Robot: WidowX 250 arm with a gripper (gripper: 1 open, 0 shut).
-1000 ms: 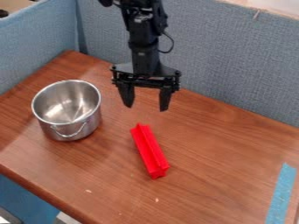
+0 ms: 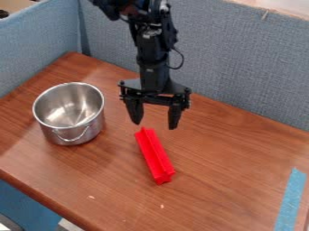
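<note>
My black gripper [image 2: 154, 115] hangs open over the wooden table, its two fingers spread, just behind and above the far end of a red bar-shaped object [image 2: 156, 157] that lies lengthwise toward the front. Nothing shows between the fingers. To the left of both stands a shiny steel pot [image 2: 69, 126] with a handle, upright on the table [image 2: 229, 180].
Padded grey-blue walls [image 2: 236, 68] close off the back and left of the table. A light blue strip [image 2: 290, 200] lies at the right front. The table is clear to the right of the red object.
My gripper has come down and slightly toward the front and right, closer to the red object. The pot and red object have not moved.
</note>
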